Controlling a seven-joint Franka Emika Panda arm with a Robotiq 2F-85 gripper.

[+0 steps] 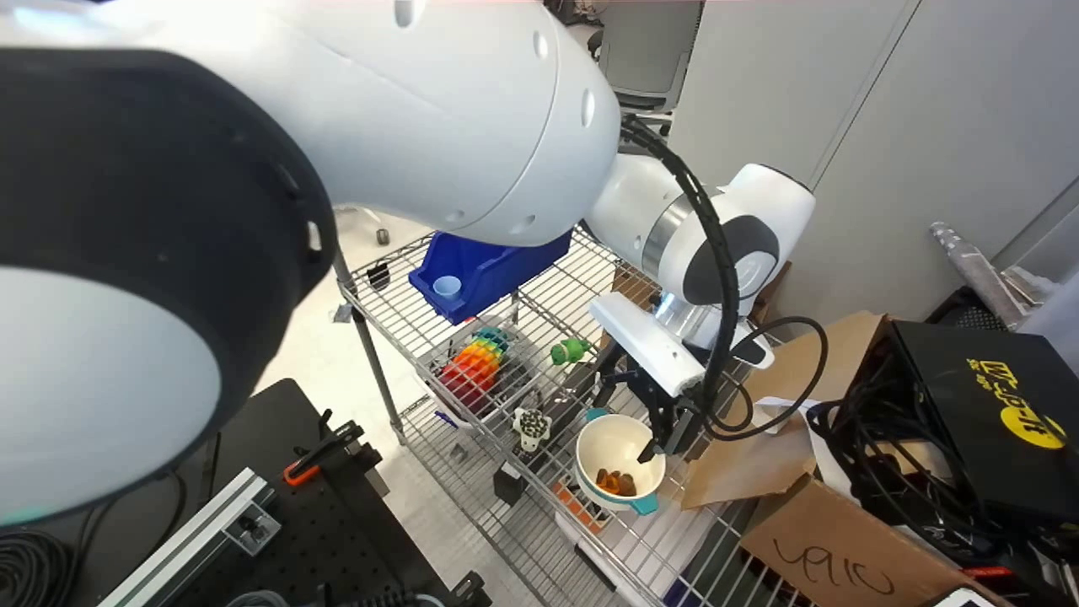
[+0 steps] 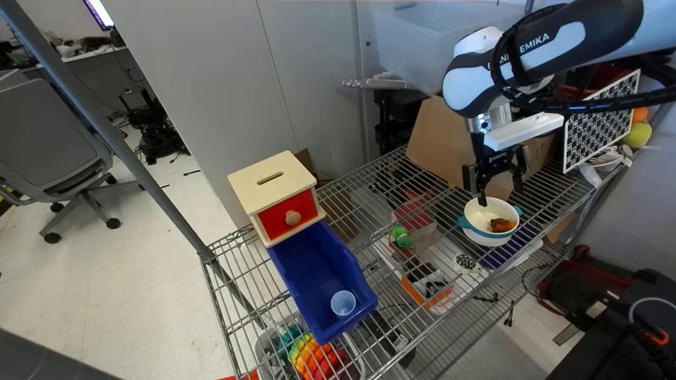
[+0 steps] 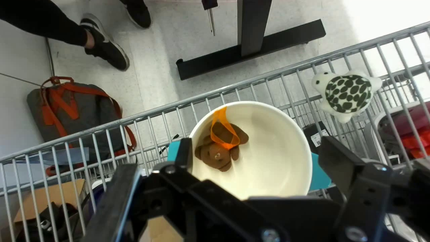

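A white bowl with teal handles stands upright on the wire shelf. Inside it, on one side, lies a small brown plush toy with an orange ribbon; much of the bowl's floor is bare. My gripper is open above the bowl, pointing down with nothing between its fingers. In the wrist view one finger overlaps the bowl's left edge and the other lies beyond its right side. Near the bowl rests a white turtle toy with a dark patterned shell, apart from it.
A green toy lies farther along the wire shelf. Beyond it sit a blue bin with a light blue cup inside and a wooden box with a red drawer. Cardboard stands close beside the bowl.
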